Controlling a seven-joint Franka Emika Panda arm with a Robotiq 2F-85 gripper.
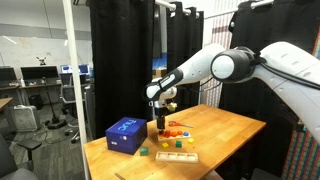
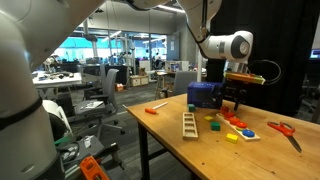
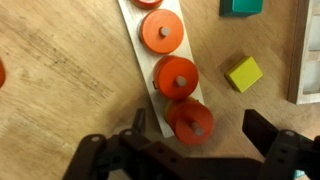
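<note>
In the wrist view, my gripper is open, its dark fingers apart on either side of the lower end of a pale strip (image 3: 133,22). Red round discs with small centre knobs sit in a row along that strip. The end red disc (image 3: 190,121) lies between and slightly beyond the fingertips; it looks raised and overlaps its neighbour, another red disc (image 3: 176,77). No contact between fingers and disc shows. From exterior view 1, the gripper (image 1: 160,124) is low over the table by the red pieces (image 1: 176,133).
A yellow block (image 3: 243,74) and a green block (image 3: 240,6) lie right of the strip, near a compartmented wooden tray (image 3: 296,95). The blue box (image 1: 127,135) stands at the left. Red-handled scissors (image 2: 281,128) lie on the table; its far right part (image 1: 235,120) is clear.
</note>
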